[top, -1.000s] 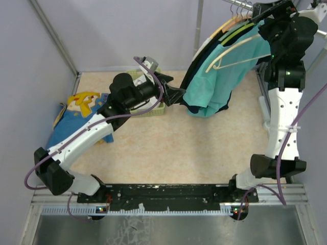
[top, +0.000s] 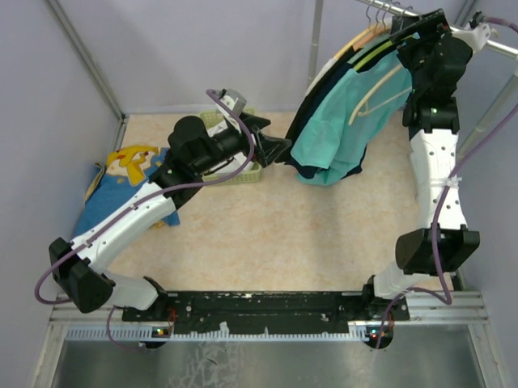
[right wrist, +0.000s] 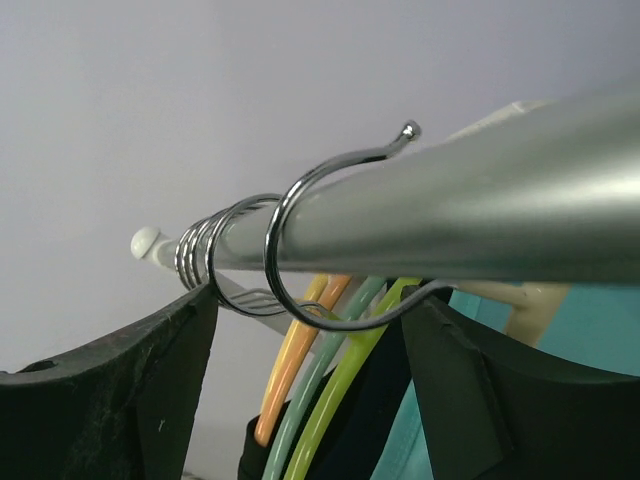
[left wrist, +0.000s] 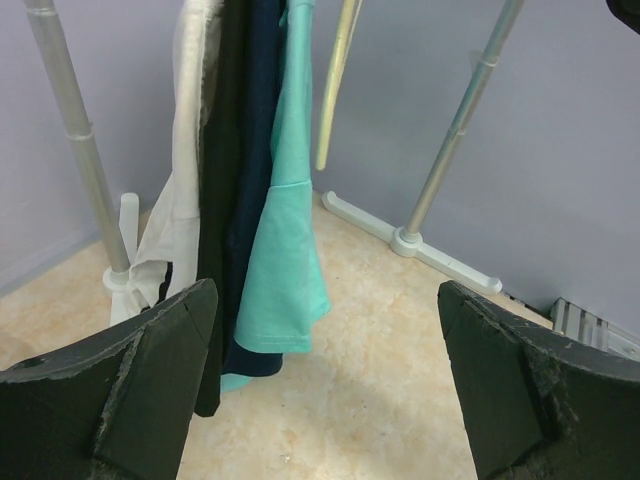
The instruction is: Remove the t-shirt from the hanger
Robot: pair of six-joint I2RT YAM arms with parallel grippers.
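Several shirts on hangers hang from the rail at top right, the front a teal shirt (top: pixel 336 137); in the left wrist view it (left wrist: pixel 285 250) hangs beside dark and white ones. A pale yellow hanger (top: pixel 360 103) hangs in front, no shirt visible on it. My right gripper (top: pixel 409 28) is up at the rail, fingers part open around wire hanger hooks below the rail (right wrist: pixel 470 210); whether it grips one is unclear. My left gripper (top: pixel 271 137) stands open left of the shirts, nothing between its fingers.
A green basket (top: pixel 235 178) stands behind the left arm. A blue cloth with a yellow character (top: pixel 113 198) lies at far left. Rack posts (left wrist: pixel 80 150) stand behind the clothes. The middle floor is clear.
My right arm has shifted left along the rail, and the pale yellow hanger has swung rightward. My left arm has barely moved.
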